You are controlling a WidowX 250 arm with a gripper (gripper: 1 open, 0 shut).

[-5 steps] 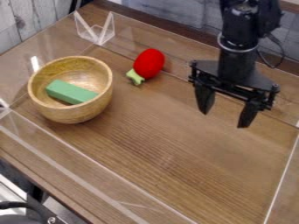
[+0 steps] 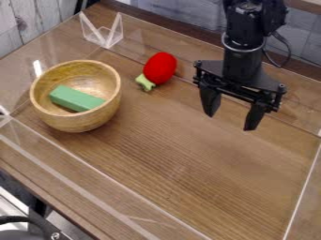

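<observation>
The black robot gripper hangs over the right part of the wooden table, its fingers pointing downward; I cannot tell whether they are open or shut, and no held thing is clear. A red object lies at the back middle, with a small pale green piece just below it. On the left, a wooden bowl holds a green block.
A clear V-shaped stand sits at the back left. The front and middle of the table are clear. A wall edge runs along the back right.
The arm and gripper have shifted slightly to the left over the last second. The bowl, green block and red object have not moved.
</observation>
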